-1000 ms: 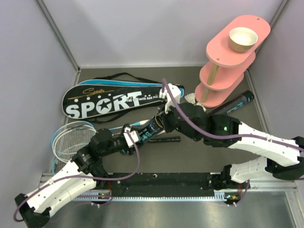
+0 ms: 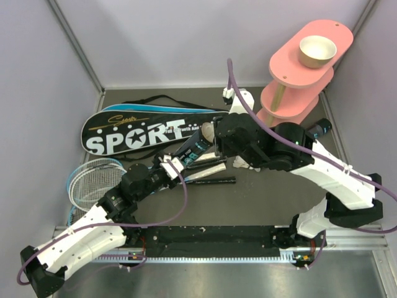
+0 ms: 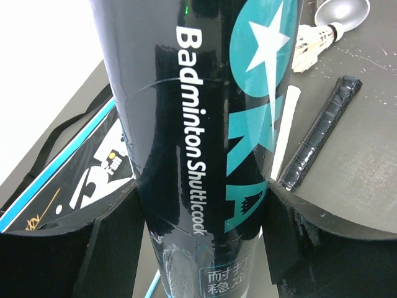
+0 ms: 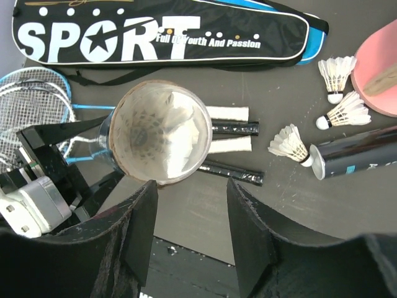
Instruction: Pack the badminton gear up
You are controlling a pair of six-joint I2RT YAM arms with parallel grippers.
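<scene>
My left gripper is shut around a dark shuttlecock tube, held tilted above the floor. In the right wrist view the tube's round, pale-walled end faces my right gripper. The right fingers stand apart with nothing between them; in the top view they are close to that end. A black SPORT bag lies flat at the back. Rackets rest at the left, their handles under the held tube. Three loose shuttlecocks, one of them by a second tube, lie at the right.
At the back right stands a pink tiered stand with a small bowl on top. Walls close the left, back and right sides. Bare floor shows at the front right.
Over the last second my right gripper pulled away rightward from the held tube's end. The left arm and its tube have shifted only slightly.
</scene>
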